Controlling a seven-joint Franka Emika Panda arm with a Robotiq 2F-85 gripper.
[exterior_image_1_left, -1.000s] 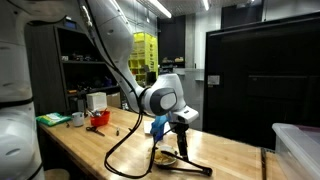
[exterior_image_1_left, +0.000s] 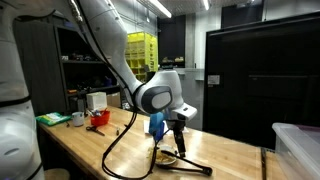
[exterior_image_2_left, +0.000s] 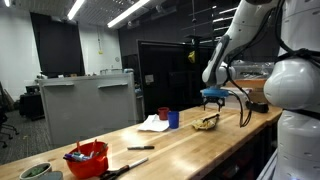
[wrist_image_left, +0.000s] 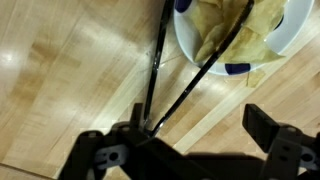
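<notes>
A white bowl (wrist_image_left: 294, 34) holding yellow chips (wrist_image_left: 265, 32) lies at the upper right of the wrist view. Black tongs (wrist_image_left: 192, 83) stretch from the chips down toward the left finger, their two arms spread apart and meeting near that finger. My gripper hangs over the table, open, its fingers wide apart with part of the tongs showing between them. From exterior view 1, the tongs (exterior_image_1_left: 188, 167) rest with the bowl below my gripper (exterior_image_1_left: 181, 150). Whether a finger touches the tongs cannot be told. The bowl of chips (exterior_image_2_left: 205, 123) also appears in exterior view 2.
A red container (exterior_image_2_left: 87, 163) with utensils stands at the far end of the table, beside dark-handled tools (exterior_image_2_left: 125, 168). A blue cup (exterior_image_2_left: 173, 119) and white cloth (exterior_image_2_left: 154, 123) lie past the bowl. A clear bin (exterior_image_1_left: 298, 145) is at the right. Mid-table is largely bare.
Over the last second my gripper has shifted slightly left and tilted a little in exterior view 1. The tongs and bowl look unmoved.
</notes>
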